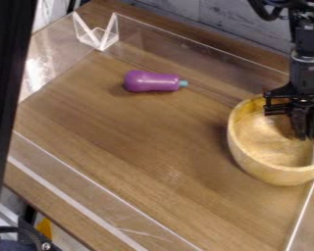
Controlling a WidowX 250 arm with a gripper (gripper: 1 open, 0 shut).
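A wide wooden bowl (259, 150) sits at the right of the board. My black gripper (300, 122) reaches down into its right side at the rim, its fingers low within the bowl. A pale, thin piece shows below the fingertips at the bowl's right, too small to identify. What is between the fingers is hard to make out.
A purple toy eggplant (150, 81) lies at the upper middle of the wooden surface (121, 147). A clear plastic holder (97, 33) stands in the back left corner. The middle and front left of the surface are clear. A grey wall runs along the back.
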